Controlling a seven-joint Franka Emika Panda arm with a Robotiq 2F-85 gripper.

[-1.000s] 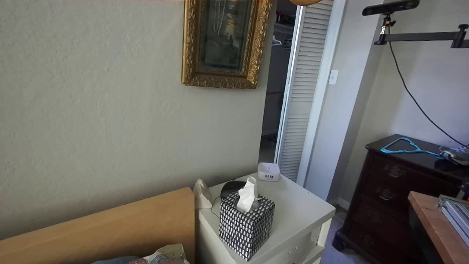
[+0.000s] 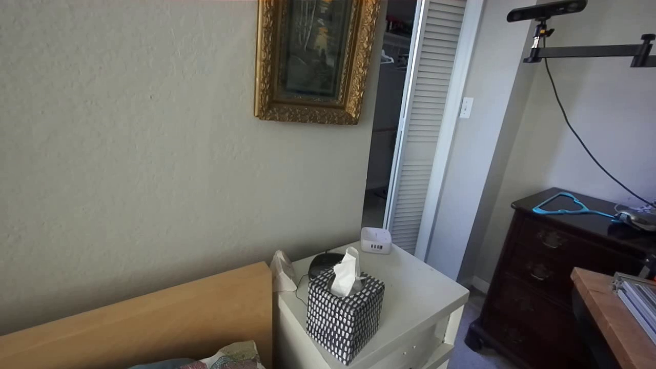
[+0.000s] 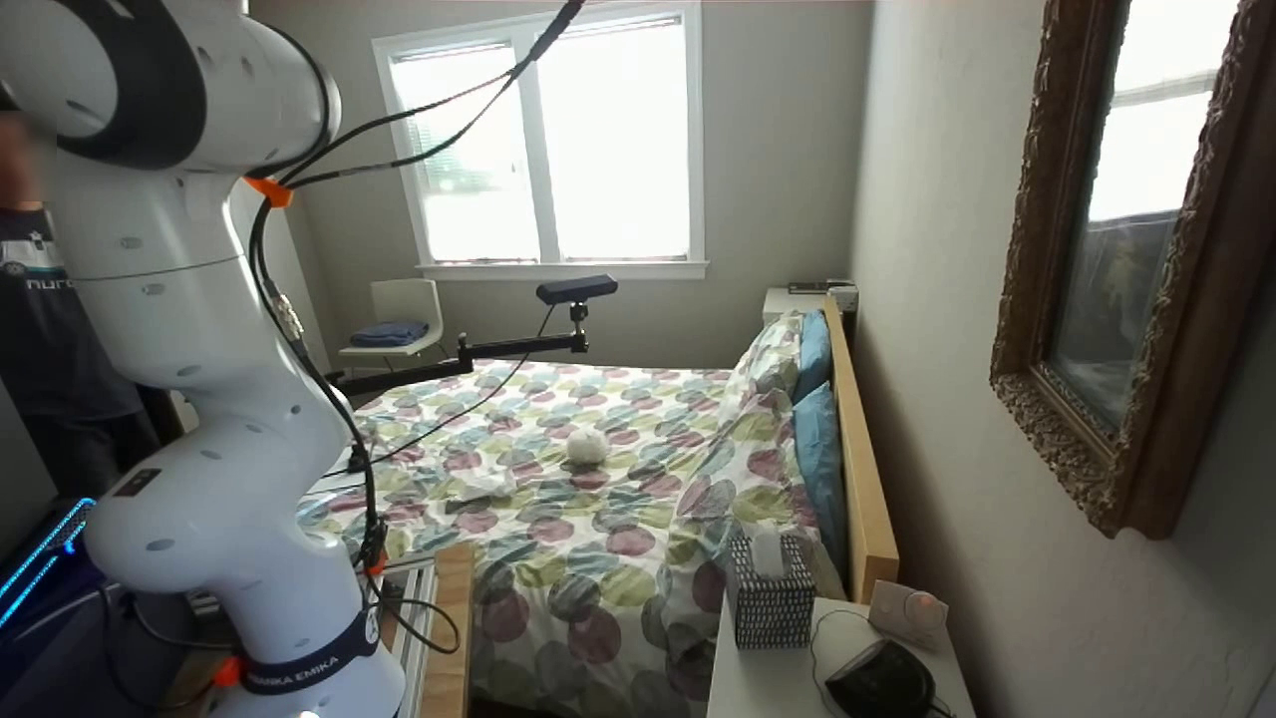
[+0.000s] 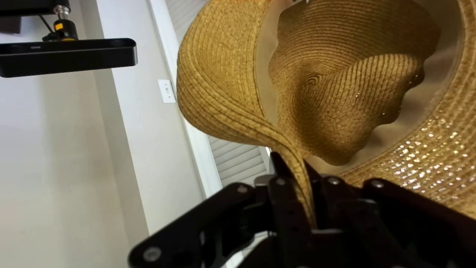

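Observation:
A woven straw hat (image 4: 227, 76) fills much of the wrist view, with the inside of its crown (image 4: 321, 93) facing the camera. Its brim runs down between the black fingers of my gripper, which is shut on it. Neither exterior view shows the gripper or the hat; in the second one only the white arm (image 3: 203, 323) appears, at the left.
A white nightstand (image 2: 424, 277) carries a patterned tissue box (image 2: 344, 316) beside the wooden headboard (image 2: 203, 301). On the wall hangs a gilt-framed picture (image 2: 267, 74). A camera on a boom (image 3: 514, 347) reaches over the bed (image 3: 562, 550). A dark dresser (image 2: 523, 252) holds a blue hanger (image 2: 562, 211).
A tan curved edge, like the hat's brim, showed at the top of exterior view 1 a second ago.

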